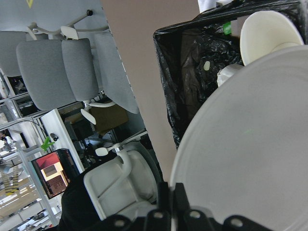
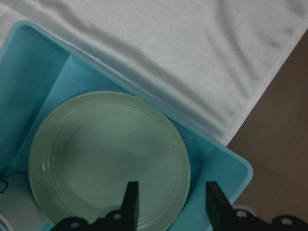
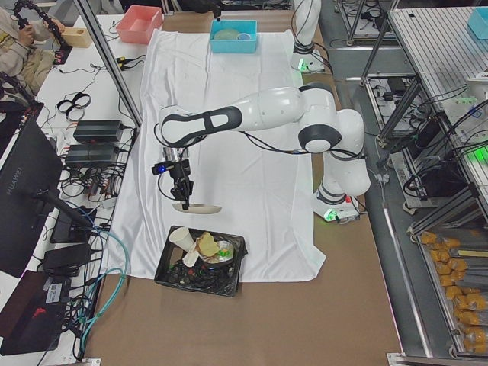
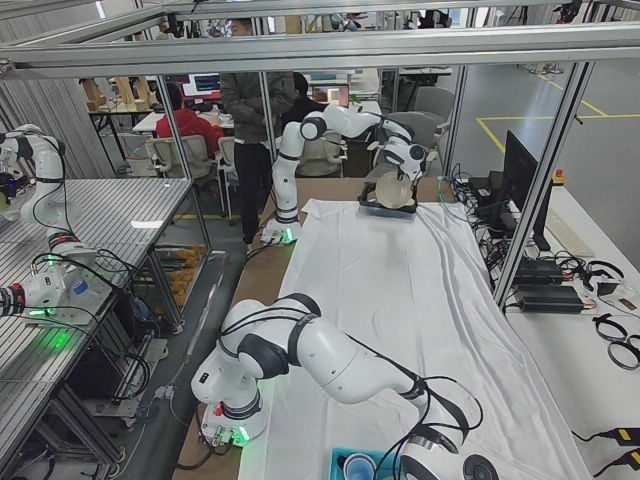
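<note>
My left gripper (image 3: 183, 204) is shut on a white plate (image 1: 245, 139), held above and behind the black-lined bin (image 3: 194, 278), which holds a white cup (image 1: 264, 33), food scraps and packaging. In the right wrist view, a pale green plate (image 2: 108, 149) lies inside the blue bin (image 2: 43, 43) next to a cup (image 2: 17, 207); my right gripper stands open above it, nothing between its fingers.
A white cloth (image 3: 252, 191) covers most of the table, with its middle clear. A pink bin (image 3: 139, 23), cables and equipment stand on the side table at the left. Metal posts rise along that side.
</note>
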